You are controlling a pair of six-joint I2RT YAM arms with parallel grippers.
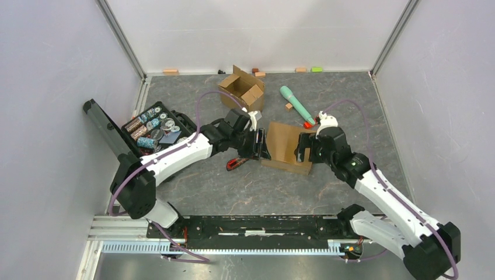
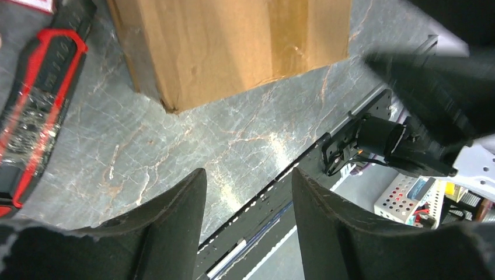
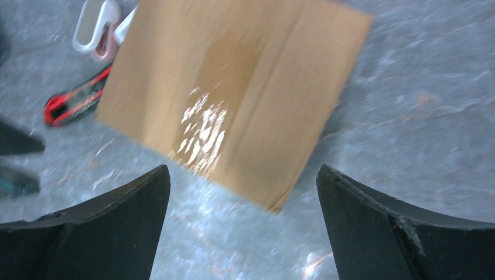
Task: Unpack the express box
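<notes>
The closed brown cardboard box (image 1: 282, 143) lies on the grey tabletop between my two grippers, a tape strip (image 3: 213, 111) across its top. At its left side my left gripper (image 1: 264, 150) stands open; in the left wrist view the box (image 2: 216, 46) lies beyond the fingertips and nothing is between them. My right gripper (image 1: 302, 149) is open over the right part of the box. In the right wrist view the box (image 3: 280, 105) shows ahead of the spread fingers (image 3: 373, 227), with the gap empty. Left of the box lies a red-and-black utility knife (image 2: 44, 105).
An open, empty-looking carton (image 1: 242, 90) stands at the back. Behind the box on the right is a green cylinder (image 1: 297, 105) with a red end. An open black case (image 1: 160, 128) full of small items sits at the left. The front middle is clear.
</notes>
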